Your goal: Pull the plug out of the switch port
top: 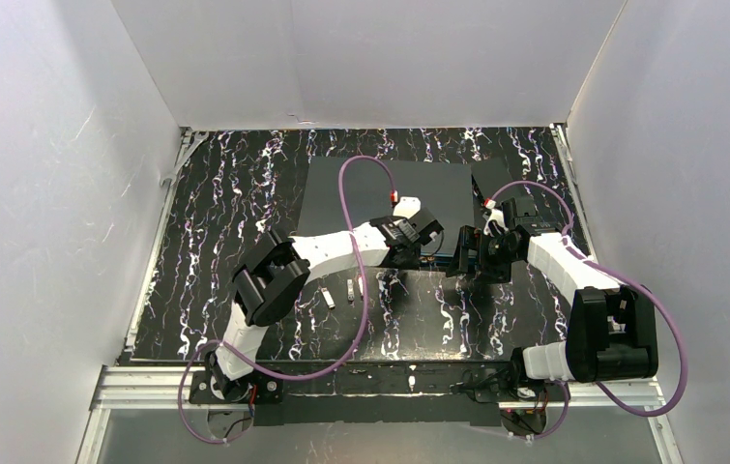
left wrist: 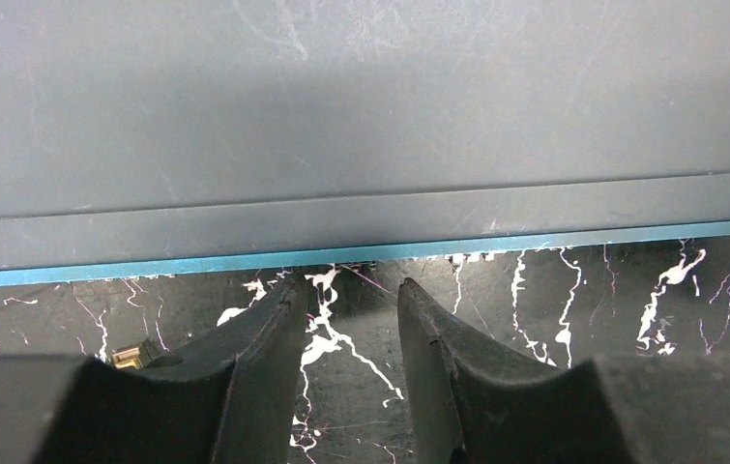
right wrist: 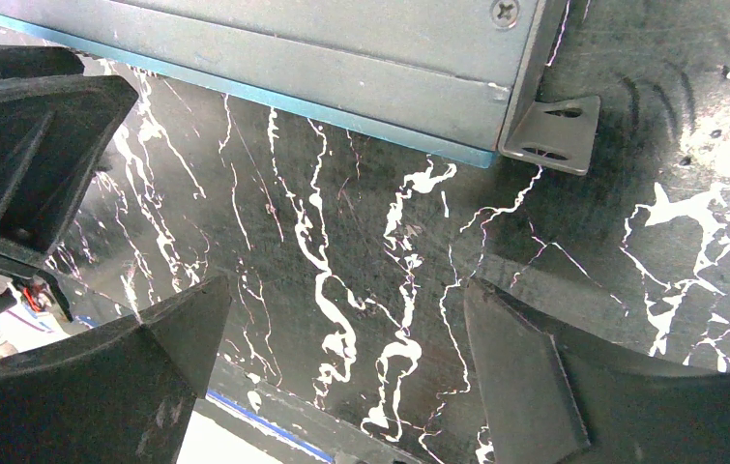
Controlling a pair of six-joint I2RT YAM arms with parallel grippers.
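Note:
The switch shows as a wide dark slab (top: 351,184) in the top view and as a grey casing with a blue front edge (left wrist: 361,208) in the left wrist view. My left gripper stands open at that edge, its two fingertips apart with only the black table between them. Whether a plug sits in a port is hidden under the casing's front edge. My right gripper is also open and empty, over the table in front of the switch's right end.
Several small pale pieces, including a light block (top: 328,298), lie in front of the switch. A gold-coloured piece (left wrist: 131,357) shows beside my left finger. A metal bracket (right wrist: 556,133) juts from the switch's right end. Dark left-arm parts (right wrist: 32,155) are close to my right gripper.

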